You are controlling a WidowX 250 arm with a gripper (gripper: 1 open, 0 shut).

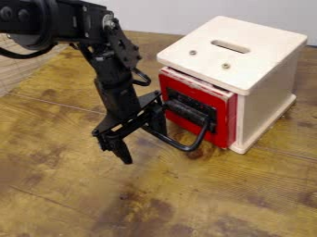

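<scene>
My black gripper (117, 146) points down and to the left, low over the wooden floor, left of a white box (254, 65) with a red front door (218, 130). A black bar handle (188, 146) loops out from the red door toward my gripper's arm. The gripper's fingers are dark and small, and I cannot tell whether they are open or shut; no object shows clearly between them.
The wooden floor (87, 199) is clear in front and to the left. The box takes up the back right, with a pale wall behind it. A lighter surface lies at the left edge.
</scene>
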